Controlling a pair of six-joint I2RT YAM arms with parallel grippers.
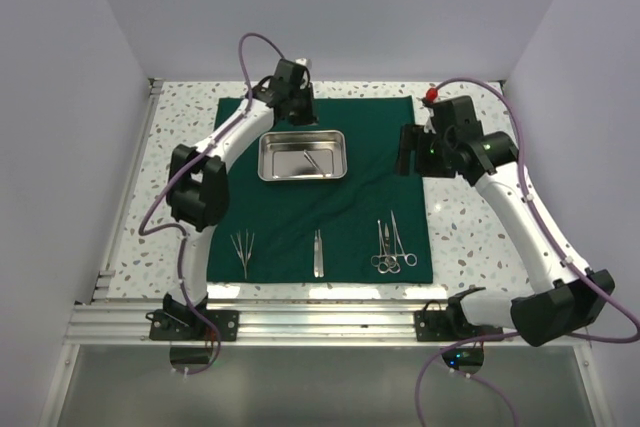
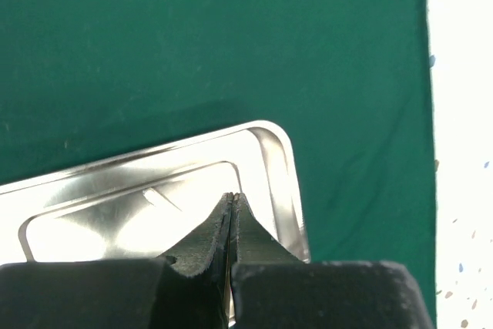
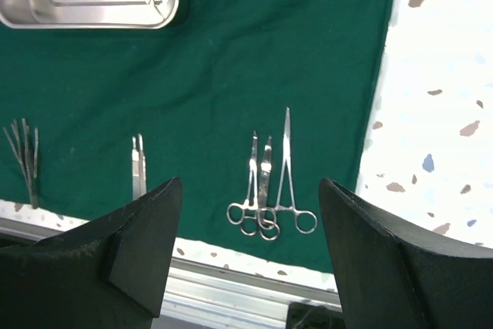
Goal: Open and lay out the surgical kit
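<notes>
A steel tray [image 1: 265, 159] rests on the green cloth, with a thin metal instrument [image 1: 313, 162] lying slantwise inside. My left gripper [image 1: 315, 123] is over the tray's back rim; in its wrist view the fingers [image 2: 245, 225] are shut with nothing seen between them. Front left on the cloth lie several thin instruments [image 1: 244, 259] fanned out. Tweezer-like tools [image 1: 318, 255] lie at front centre, and ring-handled clamps or scissors [image 3: 286, 163] at front right. Above the cloth's right side, my right gripper holds its fingers wide apart and empty.
Around the green cloth [image 1: 370, 207] runs a speckled white tabletop [image 1: 465, 237], with a metal rail [image 1: 320, 319] along the front. The cloth is bare between the tray and the front tools, and also right of the tray.
</notes>
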